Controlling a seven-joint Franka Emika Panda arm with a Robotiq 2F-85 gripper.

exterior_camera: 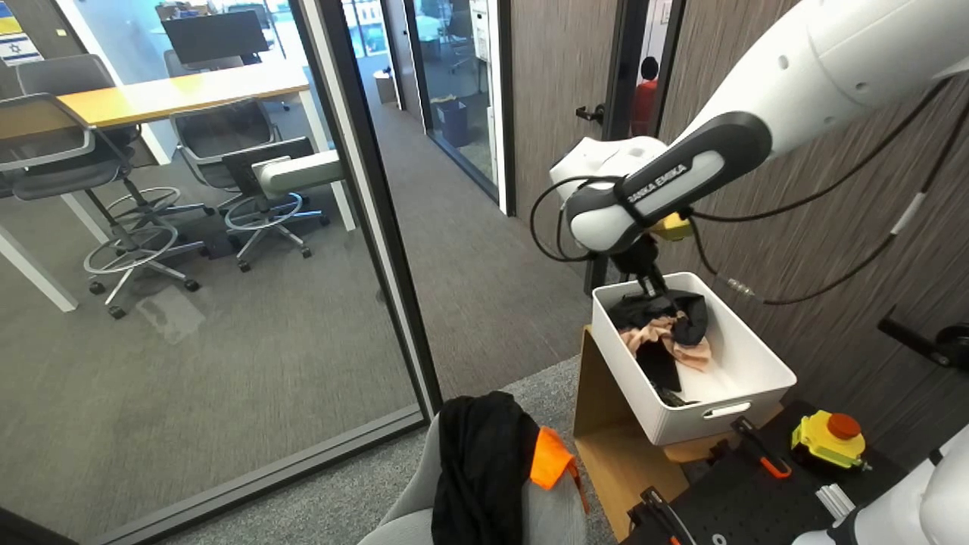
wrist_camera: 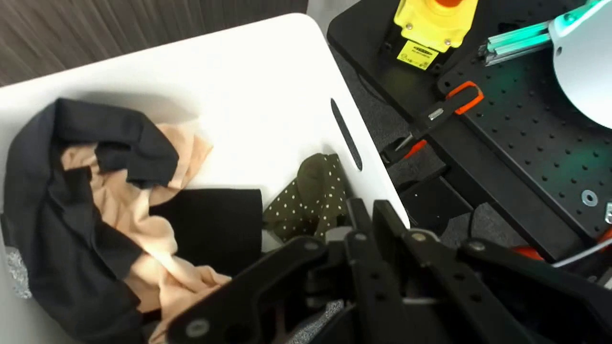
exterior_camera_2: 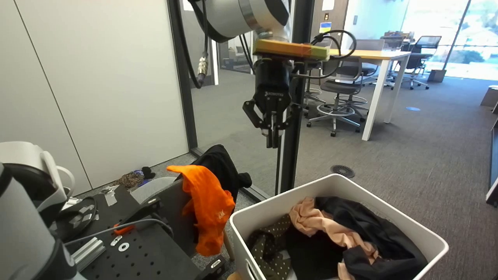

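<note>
My gripper [exterior_camera_2: 272, 145] hangs above the bin's far side in exterior view 2, fingers pointing down and close together. In the wrist view its fingers [wrist_camera: 360, 215] show only a slim dark gap, with no cloth visible there. An orange cloth [exterior_camera_2: 210, 205] lies draped over the chair, apart from the gripper; it also shows in exterior view 1 [exterior_camera: 549, 460]. Beside it on the chair is a black garment [exterior_camera: 481, 463]. The white bin [wrist_camera: 269, 86] holds a black garment [wrist_camera: 46, 218], a peach cloth [wrist_camera: 155, 229] and a dotted olive cloth [wrist_camera: 312, 198].
A wooden stand [exterior_camera: 599, 436] supports the bin. Near its front end are a clamp [exterior_camera: 761, 445] and a yellow emergency-stop box [exterior_camera: 828, 440] on the black table [exterior_camera_2: 140, 254]. A wood-panelled wall [exterior_camera: 845, 182] runs along one side of the bin.
</note>
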